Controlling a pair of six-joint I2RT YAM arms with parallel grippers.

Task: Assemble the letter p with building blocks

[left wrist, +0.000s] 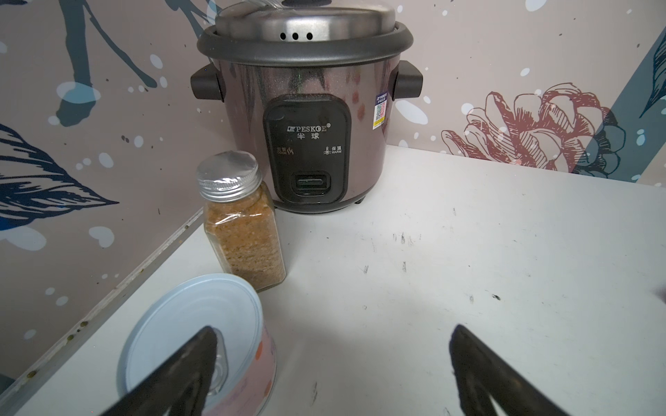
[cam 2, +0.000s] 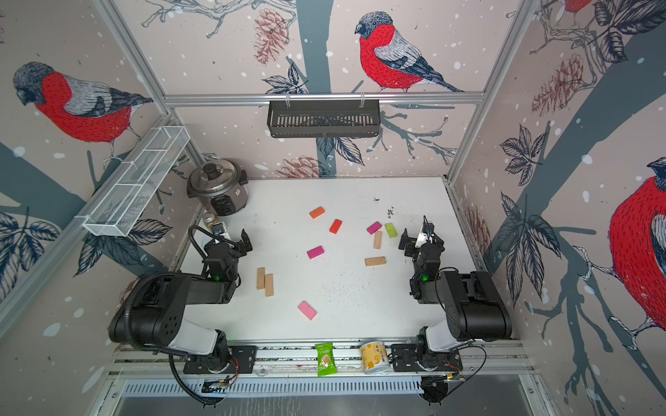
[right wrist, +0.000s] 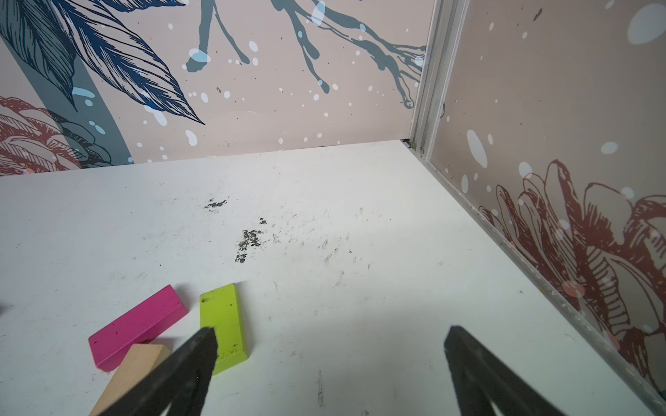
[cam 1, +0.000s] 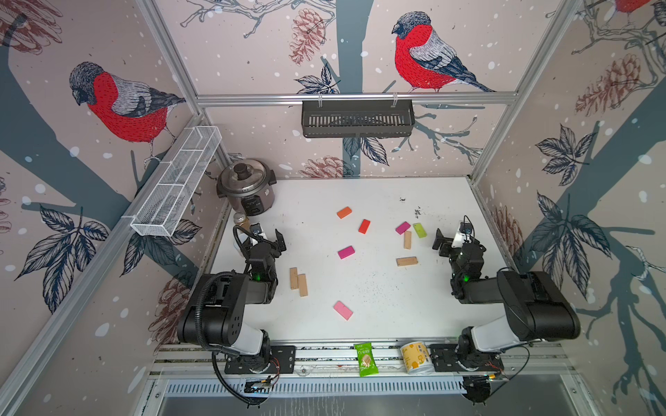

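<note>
Building blocks lie apart across the white table. An orange block (cam 1: 344, 213) and a red block (cam 1: 364, 226) are towards the back, with a magenta block (cam 1: 346, 252) nearer the middle. At the right, a second magenta block (right wrist: 137, 327), a lime green block (right wrist: 223, 326) and a wooden block (cam 1: 407, 240) form a cluster; another wooden block (cam 1: 407, 261) is just in front. Two wooden blocks (cam 1: 302, 285) rest side by side near the left arm. A pink block (cam 1: 342, 310) is at the front. Both my left gripper and right gripper stand open, empty, above the table's sides.
A rice cooker (left wrist: 312, 124) fills the back left corner, with a spice jar (left wrist: 242, 228) and a lidded can (left wrist: 201, 339) before it. A green packet (cam 1: 365, 359) and a yellow can (cam 1: 416, 357) sit beyond the front edge. The table's centre is clear around the magenta block.
</note>
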